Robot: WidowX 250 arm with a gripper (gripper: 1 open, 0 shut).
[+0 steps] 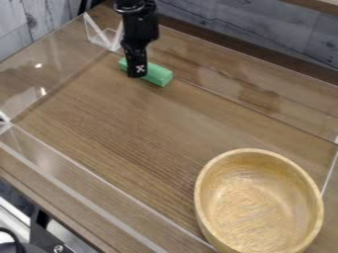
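My black gripper [138, 67] reaches down from the top of the camera view onto a green block [154, 75] lying on the wooden table near the back left. The fingertips are at the block's left half, low against it. Whether they are open or closed on it is too small to tell.
A large tan round bowl [258, 201] stands at the front right. The middle and left of the wooden table [106, 138] are otherwise clear. A grey wooden wall [264, 25] runs along the back, and some clear plastic or wire is beside the arm at the upper left.
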